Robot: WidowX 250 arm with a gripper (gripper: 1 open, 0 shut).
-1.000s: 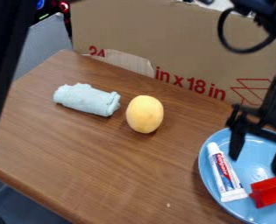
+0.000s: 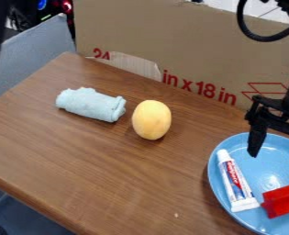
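Note:
My black gripper (image 2: 276,138) is at the right edge, open, above a blue plate (image 2: 220,193) and partly out of frame. On the plate lie a white toothpaste tube (image 2: 235,177) and a red object (image 2: 285,199), cut off by the frame edge. A yellow oval object (image 2: 151,119) stands on the wooden table left of the plate. A rolled pale-blue cloth (image 2: 92,105) lies further left.
A cardboard box (image 2: 172,37) stands along the back of the table (image 2: 97,174). The table's left edge drops to a dark floor. The middle and front left of the table are clear.
My gripper is now slightly higher and further right over the plate than about a second ago. The objects on the table and plate look unmoved.

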